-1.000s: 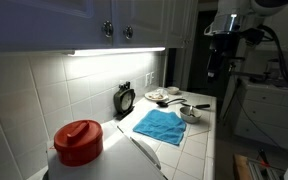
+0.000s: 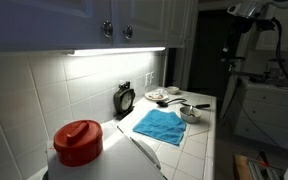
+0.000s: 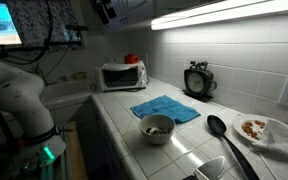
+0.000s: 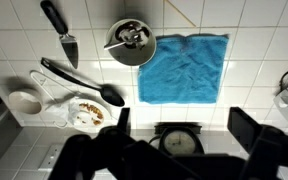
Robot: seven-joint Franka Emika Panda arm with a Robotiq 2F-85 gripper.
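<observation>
High above the counter my gripper stands open, its two dark fingers wide apart in the wrist view and nothing between them. At the upper right of exterior view 1 the gripper (image 2: 232,62) hangs well clear of the counter. Below it lie a blue towel (image 4: 182,70), spread nearly flat, and a grey bowl (image 4: 130,43) beside it with something small inside. A black spoon (image 4: 84,82) rests on the tiles, near a dark spatula (image 4: 61,32). Close to the wall sits a white plate (image 4: 76,112) with bits of food.
A black clock-like object (image 2: 124,98) stands against the wall. The red pot (image 2: 78,143) is at the near end, and a white toaster oven (image 3: 121,77) shows in exterior view 2. Upper cabinets (image 2: 134,22) overhang the counter. Bare tiles lie around the towel.
The towel, bowl and other counter items have not moved.
</observation>
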